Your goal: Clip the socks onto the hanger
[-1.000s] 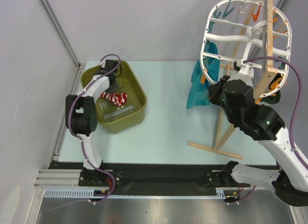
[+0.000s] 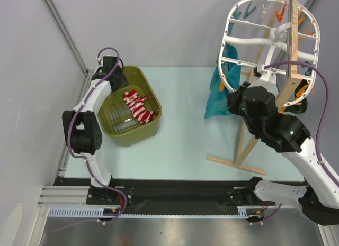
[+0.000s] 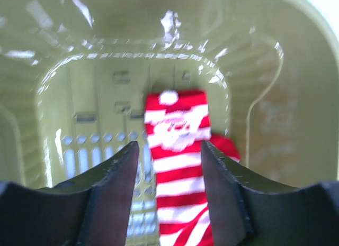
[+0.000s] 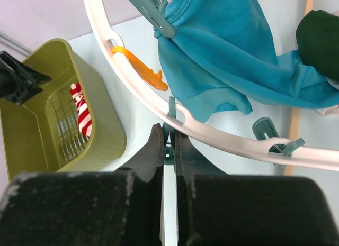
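Observation:
A red-and-white striped sock [image 2: 139, 107] lies in the olive bin [image 2: 127, 139]. In the left wrist view, the same sock [image 3: 180, 161] lies below and between the parted fingers, with its cuff toward the far wall. My left gripper [image 2: 118, 83] is over the bin's back left part, open, holding nothing. At the white hanger [image 4: 233, 142], my right gripper is shut on a grey-green clip at the rim. A teal sock or cloth [image 4: 212, 61] hangs from another grey-green clip [image 4: 153, 13]. A dark green cloth [image 4: 320, 42] is farther along the hanger.
An orange clip [image 4: 140, 67] sits on the rim between the grey-green ones. A wooden stand [image 2: 237, 164] carries the hanger, its foot spreading across the table. The white tabletop [image 2: 183, 135] between bin and stand is clear.
My left gripper has moved back left, farther away from the sock. The sock now lies farther right in the bin, turned. The right arm barely moved.

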